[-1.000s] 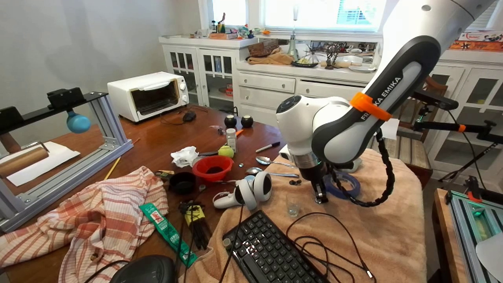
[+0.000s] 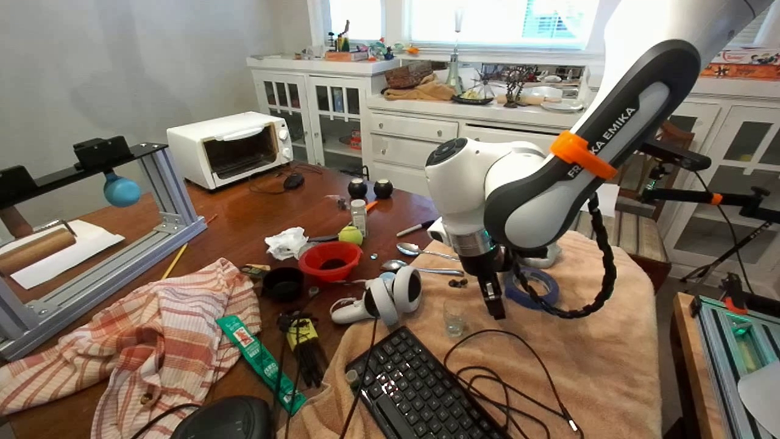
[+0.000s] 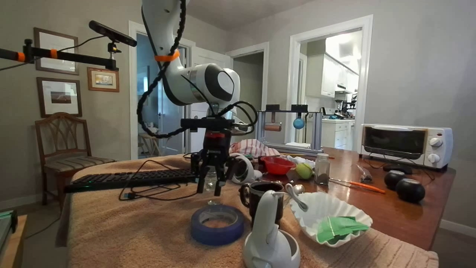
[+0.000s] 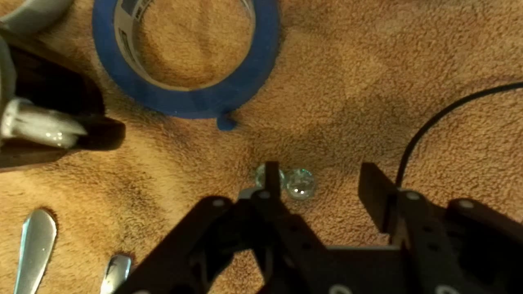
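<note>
My gripper [image 3: 209, 187] points down over the tan towel [image 3: 134, 223], its fingers apart. In the wrist view the two fingertips are well separated, and nothing is gripped between them. Two clear round glass-like pieces [image 4: 300, 183] show close to the left finger [image 4: 272, 176], which partly covers one of them. Exterior view 1 shows a small clear glass [image 2: 454, 319] on the towel, just left of the gripper. A roll of blue tape [image 4: 196, 100] lies flat near the gripper. Whether the round pieces sit inside the glass I cannot tell.
A dark mug [image 3: 263, 196], a white pitcher-like piece [image 3: 267, 236] and a fluted white bowl [image 3: 308, 214] with green packets stand nearby. The keyboard [image 2: 424, 388] and loose black cables [image 2: 504, 395] lie in front. Spoons [image 2: 431, 269] rest beyond. Bare towel lies right of the tape.
The arm has shifted slightly and the hand has turned, so its fingers look darker and more upright in exterior view 1. Part of the black marker is now covered. The tabletop objects look unmoved.
</note>
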